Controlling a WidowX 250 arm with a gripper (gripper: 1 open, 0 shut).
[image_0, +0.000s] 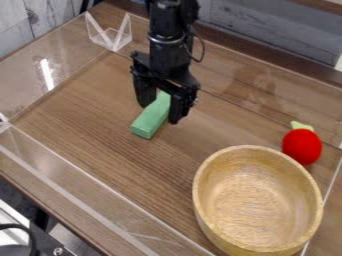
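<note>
My black gripper hangs over the far end of a pale green block near the middle of the wooden table, its fingers open on either side of that end. Whether they touch the block cannot be told. The near part of the block lies uncovered on the table.
A round tan bowl fills the lower right. A red tomato-like object with a pale green top sits at the right. The left and lower middle of the table are clear.
</note>
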